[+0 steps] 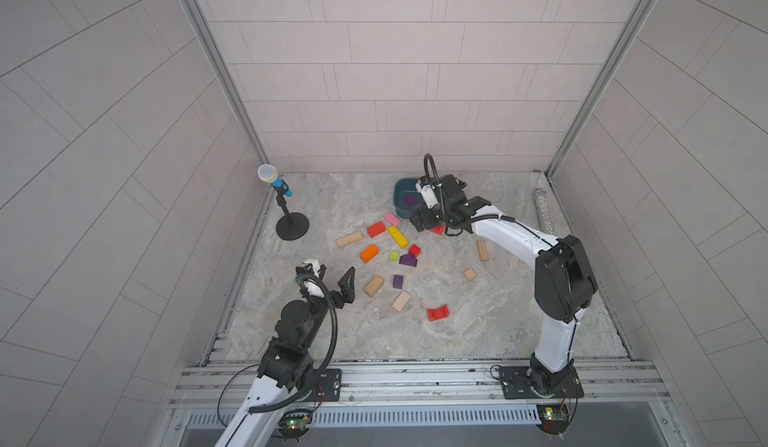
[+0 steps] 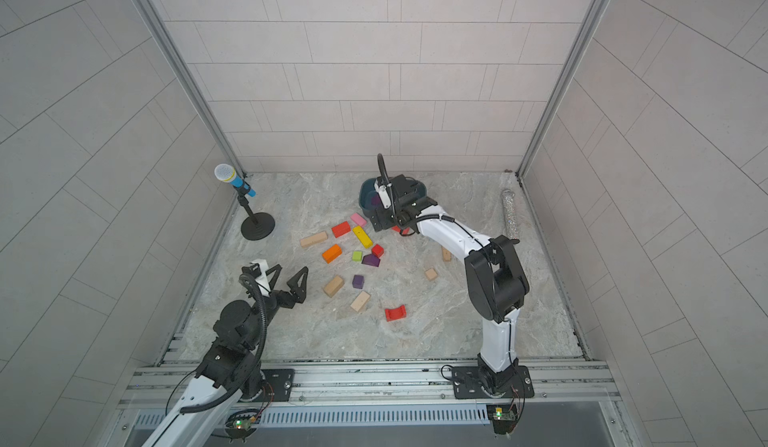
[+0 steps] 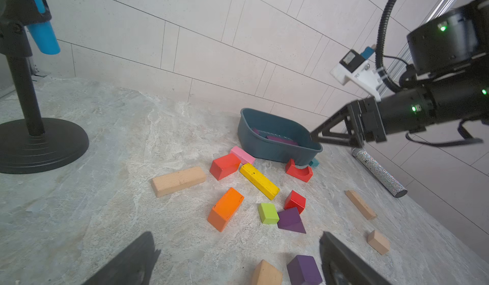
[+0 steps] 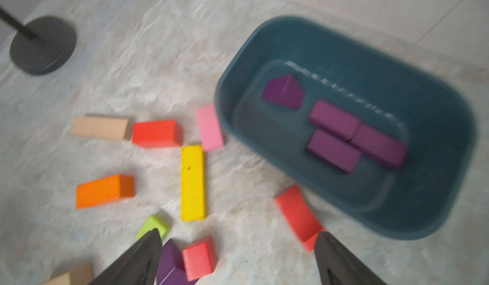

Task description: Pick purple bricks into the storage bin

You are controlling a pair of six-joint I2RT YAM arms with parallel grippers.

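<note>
In the right wrist view several purple bricks (image 4: 333,150) lie on the floor of the dark teal bin (image 4: 254,127). Out on the table are a purple wedge (image 3: 291,220), touching a red cube, and a purple cube (image 3: 304,270) nearer the front. My right gripper (image 1: 425,220) hovers at the bin's front side, its fingers (image 4: 346,262) wide apart with nothing between them. Low at the front left, my left gripper (image 1: 341,288) is open and empty, its fingers (image 3: 133,262) spread, the purple cube showing beyond the right one.
Red (image 4: 157,133), pink (image 4: 209,127), yellow (image 4: 193,183), orange (image 4: 104,190) and green bricks crowd the table before the bin. A red arch (image 4: 299,216) sits close to its front wall. A lamp-like stand (image 1: 293,225) is at the left, a silvery cylinder (image 1: 544,211) at the far right.
</note>
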